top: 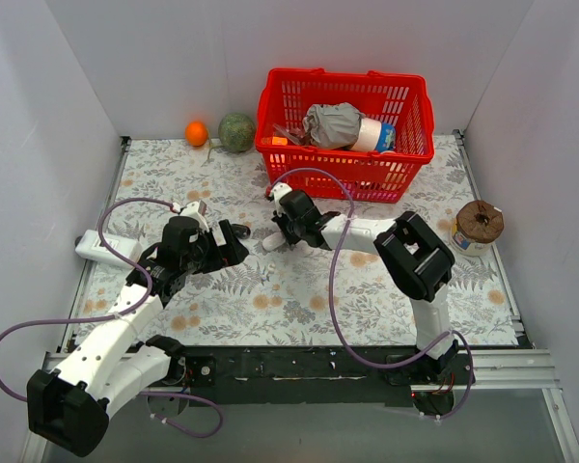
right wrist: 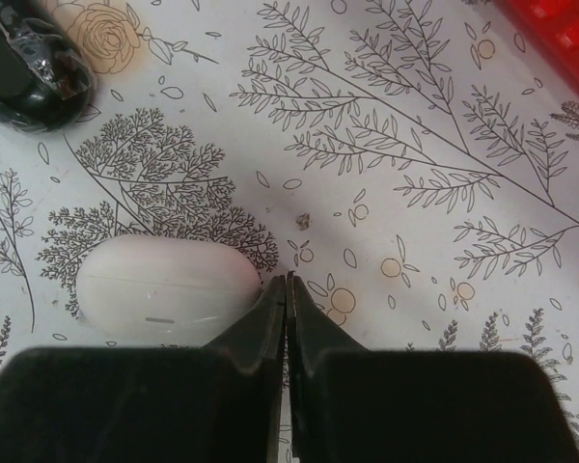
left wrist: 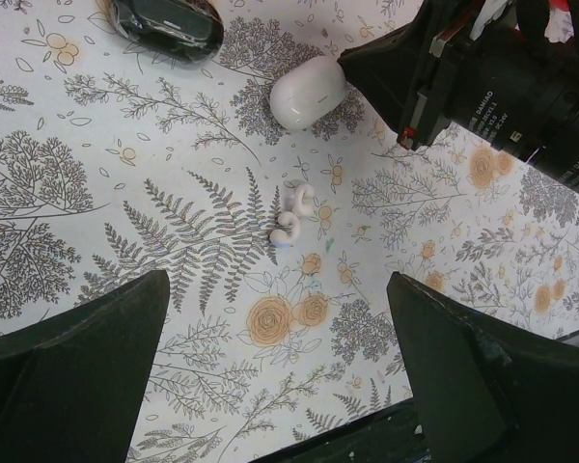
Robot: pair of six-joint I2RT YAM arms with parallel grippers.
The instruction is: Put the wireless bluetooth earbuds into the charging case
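Note:
The white charging case [left wrist: 309,94], a smooth rounded capsule, lies closed on the patterned tabletop. My right gripper is shut with nothing visible between its fingers, and its tips are at one end of the case [right wrist: 164,287], seeming to touch it. Two small pale earbuds, one [left wrist: 302,200] close to the other [left wrist: 286,230], rest loose on the table in the left wrist view; I cannot make them out from the top. My left gripper stands open and empty over the table, left of the case [top: 273,241] in the top view.
A glossy dark object [left wrist: 169,27] lies left of the case. Behind are a red basket [top: 352,178] holding several items, an orange [top: 196,133] and a green round fruit [top: 237,132]. A brown-topped canister [top: 479,224] stands far right. The front middle of the table is clear.

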